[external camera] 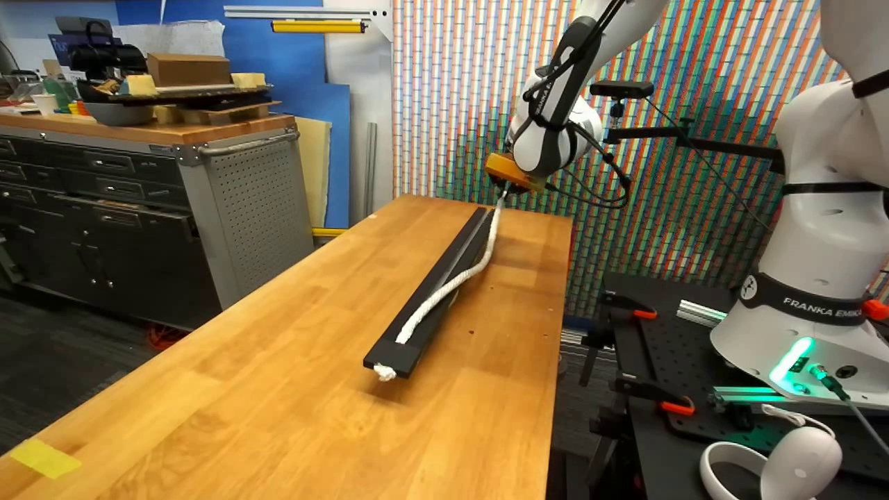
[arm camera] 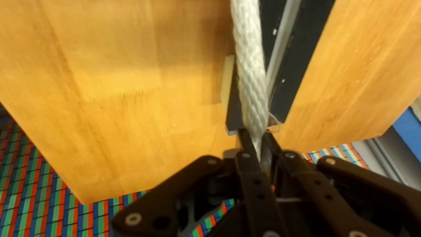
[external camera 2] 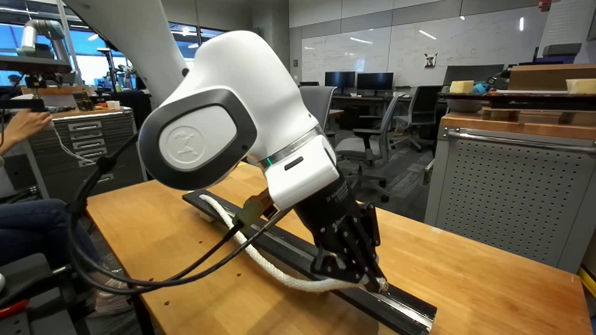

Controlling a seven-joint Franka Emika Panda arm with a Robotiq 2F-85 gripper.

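A thick white rope [external camera: 450,286] runs along the long black channel [external camera: 460,243], which has a grey groove down its middle. The rope's near end passes through the channel's near block and pokes out as a knot [external camera: 384,372]. At the far end my gripper is shut on the rope, which enters between its fingers in the wrist view. In exterior view 2 the gripper [external camera 2: 382,285] is tilted low over the channel [external camera 2: 290,249], and the rope [external camera 2: 279,276] bows out to the channel's side before reaching the fingertips. The rope's tip is largely hidden by the fingers.
The wooden table [external camera: 275,375] is clear on both sides of the channel, with a yellow tape strip [external camera: 46,458] at its near left corner. A seated person's arm [external camera 2: 25,128] shows at the left in exterior view 2.
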